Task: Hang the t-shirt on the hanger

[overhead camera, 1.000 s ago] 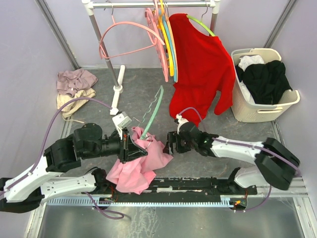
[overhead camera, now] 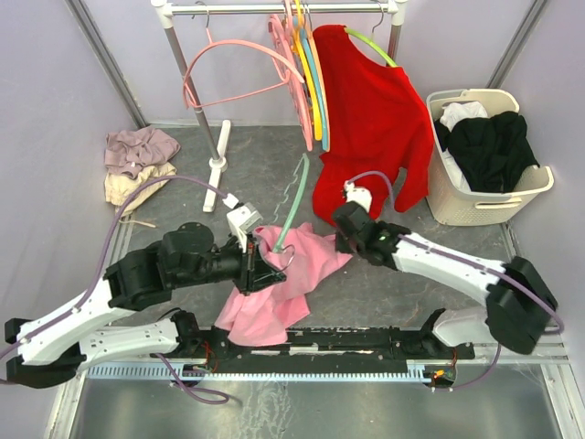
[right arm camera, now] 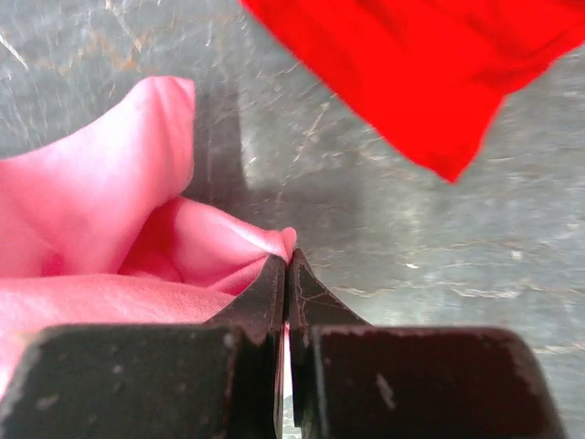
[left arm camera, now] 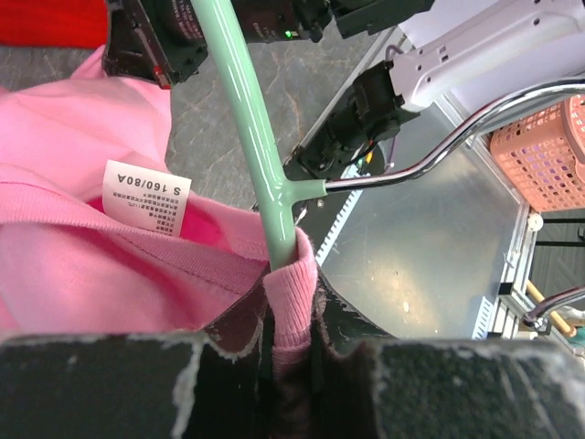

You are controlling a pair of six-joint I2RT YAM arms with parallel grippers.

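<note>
The pink t-shirt [overhead camera: 265, 311] hangs in folds between both arms, its neckline and white size label [left arm camera: 146, 197] facing the left wrist camera. A mint-green hanger [left arm camera: 239, 101] with a metal hook [left arm camera: 420, 165] runs down into the shirt's collar. My left gripper is shut on the pink collar band, right where the hanger enters it; how far the hanger reaches inside the shirt is hidden. At the shirt's right side, my right gripper is shut with a small pinch of pink cloth at its fingertips, the fabric stretched toward it.
A rack [overhead camera: 274, 8] at the back carries pink, yellow and blue hangers and a red garment [overhead camera: 366, 119] hanging low behind my right arm. A cream basket [overhead camera: 475, 212] of clothes stands at right. Folded clothes [overhead camera: 137, 151] lie at left. Bare floor shows between.
My right gripper has moved right, drawing the cloth out with it. The left gripper, hanger and shirt have shifted slightly right.
</note>
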